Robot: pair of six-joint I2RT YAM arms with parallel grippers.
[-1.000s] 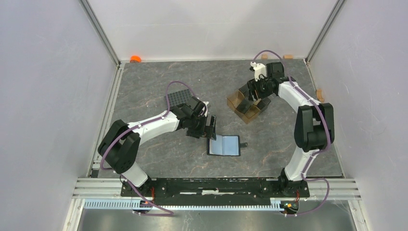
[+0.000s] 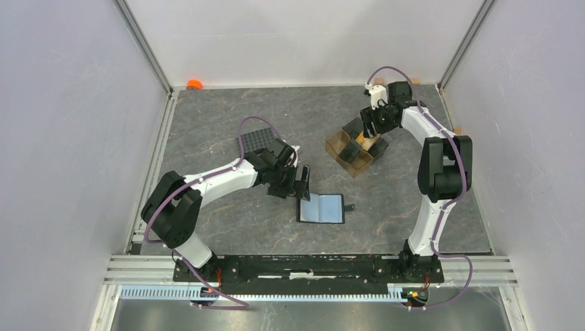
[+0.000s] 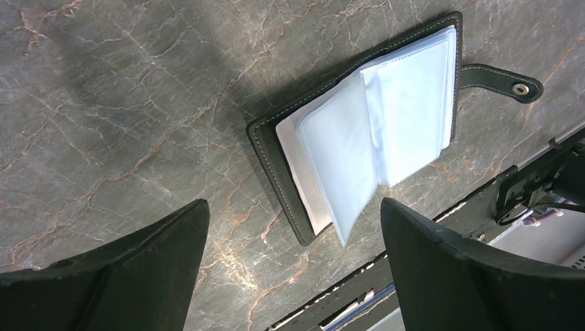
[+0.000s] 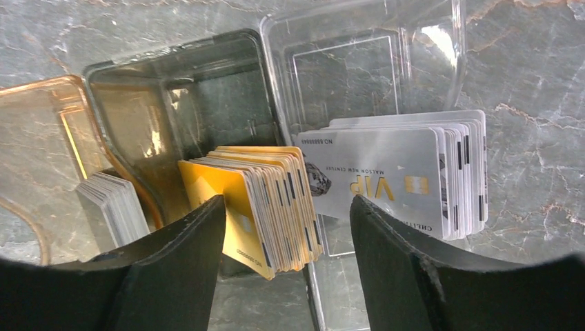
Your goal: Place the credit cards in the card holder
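Note:
An open black card holder [image 3: 279, 183] with pale clear sleeves [image 3: 414, 103] lies on the table. Over its left side, my left gripper [image 2: 301, 189] is open and empty. My right gripper hangs above the card box at the back right, its fingers apart. In the right wrist view, a leaning stack of gold cards [image 4: 238, 214] appears between those fingers, not clamped; the left finger [image 4: 200, 238] overlaps its edge, and contact cannot be told. Silver VIP cards [image 4: 379, 172] stand in the clear compartment to the right, and grey-white cards [image 4: 114, 207] in the brown one.
The card box [image 2: 357, 164] has several brown, dark and clear compartments. A dark grid pad [image 2: 255, 140] lies behind the left arm, and an orange item [image 2: 194, 84] sits at the back left edge. Bare table separates holder and box.
My right gripper has drawn back and to the right, uncovering the gold cards. The left arm and the card holder stayed still.

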